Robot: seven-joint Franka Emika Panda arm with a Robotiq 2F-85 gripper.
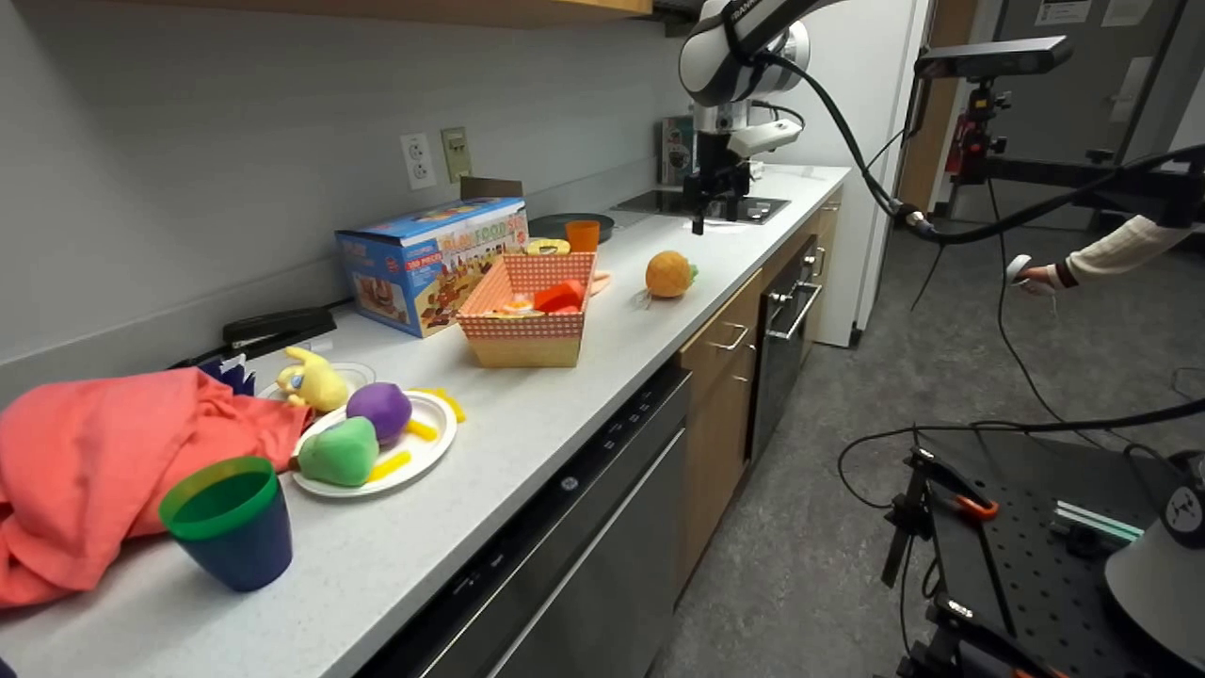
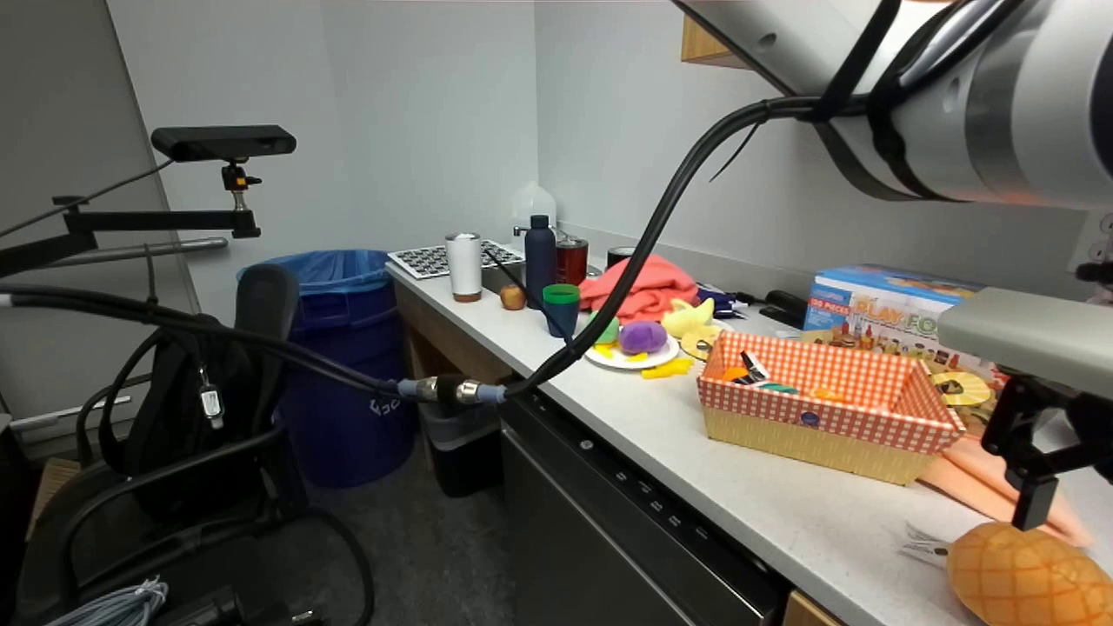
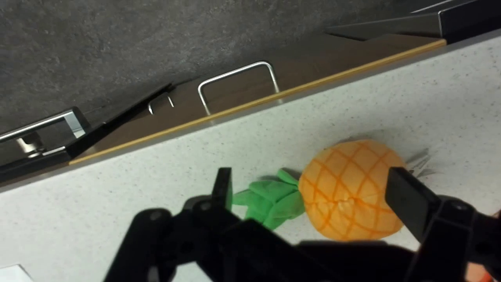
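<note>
An orange plush pineapple (image 3: 352, 188) with green leaves (image 3: 277, 199) lies on its side on the white counter. My gripper is open above it, the two fingers apart and nothing held between them. In the wrist view one finger shows left of the leaves and the other overlaps the fruit's right side. From exterior view 1, the gripper (image 1: 714, 220) hangs higher than the pineapple (image 1: 668, 275) and looks clear of it. Exterior view 2 cuts off part of the pineapple (image 2: 1033, 579) at its lower right corner.
A checkered basket (image 1: 525, 328) with toy food stands near the pineapple, before a blue play food box (image 1: 429, 260). Farther along are a white plate (image 1: 435, 446) with a purple toy (image 1: 378, 411) and green toy (image 1: 339, 452), a cup (image 1: 232, 525) and red cloth (image 1: 124, 463). The counter's front edge runs close by.
</note>
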